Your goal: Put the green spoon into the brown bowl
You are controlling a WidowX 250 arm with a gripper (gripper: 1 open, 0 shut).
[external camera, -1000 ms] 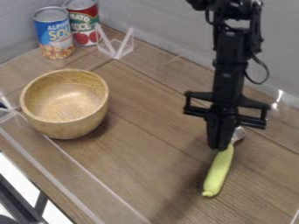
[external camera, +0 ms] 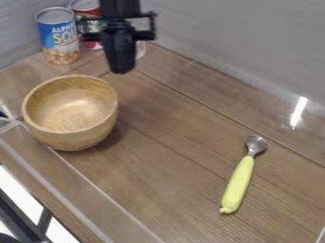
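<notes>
The green spoon lies on the wooden table at the right, its metal head pointing away from the camera and its yellow-green handle toward it. On the left stands the brown bowl, upright, with nothing visible inside. My gripper is raised beyond the bowl's far right rim, well away from the spoon. It is dark and blurred, so its fingers cannot be made out, and nothing shows hanging from it.
Behind the bowl, an Alphabet soup can stands in the back left corner. A red-labelled can beside it is partly covered by the arm. Bare table stretches between bowl and spoon. Walls close off the back.
From above the spoon's head, my gripper has moved up and far to the left, to behind the bowl. The spoon, bowl and cans have stayed in place.
</notes>
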